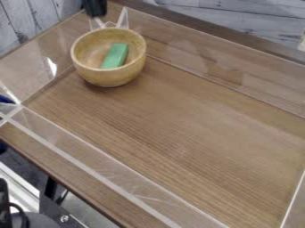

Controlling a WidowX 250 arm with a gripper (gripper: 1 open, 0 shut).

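Note:
A round tan wooden bowl (109,74) rests on the wooden table at the upper left, holding a green block (116,55). My gripper (95,12) is a dark, blurred shape at the top edge, above and behind the bowl and apart from it; its fingers are too unclear to read.
The wooden tabletop (179,134) is clear across the middle and right. Clear strips run along its edges. A pale plank wall stands behind, and dark hardware shows at the lower left beyond the table edge.

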